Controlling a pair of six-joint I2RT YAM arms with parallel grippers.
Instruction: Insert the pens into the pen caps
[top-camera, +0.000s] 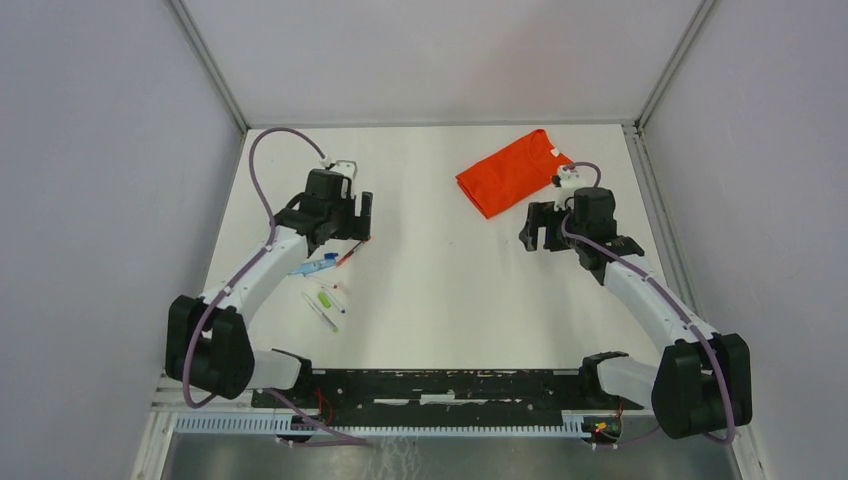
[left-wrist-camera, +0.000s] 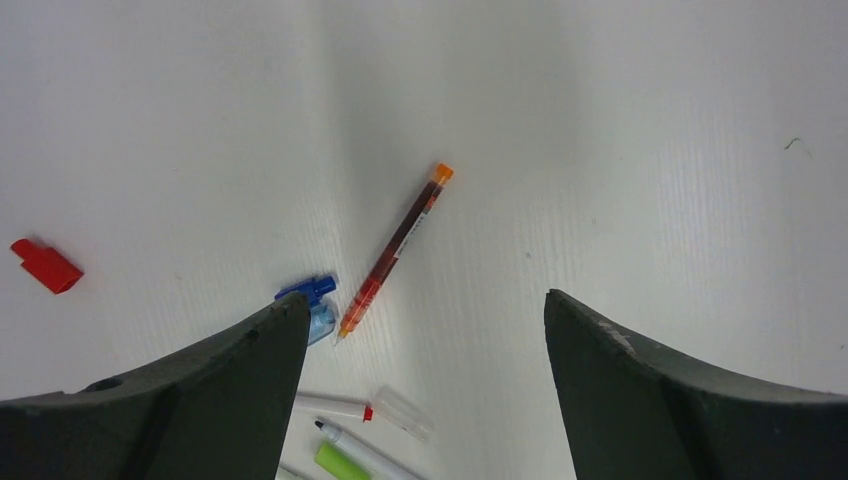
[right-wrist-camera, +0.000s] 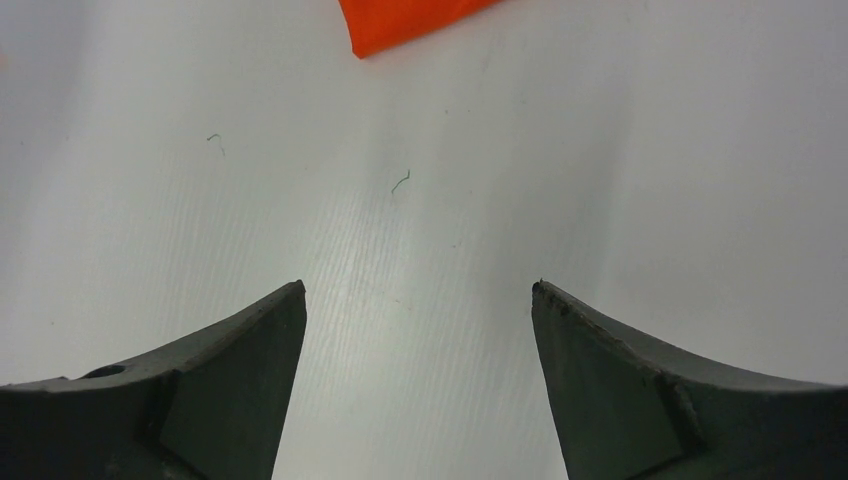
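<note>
A dark red pen with orange ends (left-wrist-camera: 395, 248) lies slanted on the white table in the left wrist view. To its left is a red cap (left-wrist-camera: 48, 266). Below it are a white pen with a red end (left-wrist-camera: 335, 406), a clear cap (left-wrist-camera: 402, 414), a white pen with a blue tip (left-wrist-camera: 366, 452) and a green cap (left-wrist-camera: 340, 462). My left gripper is open above the table, its fingers far apart and empty. Over bare table at the right, my right gripper also stands open, nothing between its fingers.
A light blue pen with a dark blue cap lies beside the red pen. A folded orange cloth (top-camera: 505, 178) is at the back right, close to the right gripper. The table's middle is clear.
</note>
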